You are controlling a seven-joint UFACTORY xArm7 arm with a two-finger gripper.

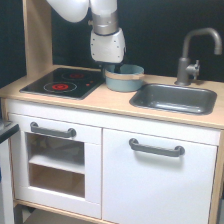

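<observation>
A grey-blue pot [122, 84] stands on the wooden counter, between the black stovetop [65, 83] and the sink. A brownish strip, perhaps a spoon or handle, shows along its rim. My white arm reaches down from the top of the view, and my gripper [107, 68] is at the pot's back left edge. The fingers are small and dark against the dark wall, so whether they touch or grip the rim cannot be made out.
To the right is a metal sink [174, 98] with a tall faucet [190, 55] behind it. Two red rings mark the stovetop, which is bare. Below are a white oven door [88, 150] and a cabinet door [155, 185], both closed.
</observation>
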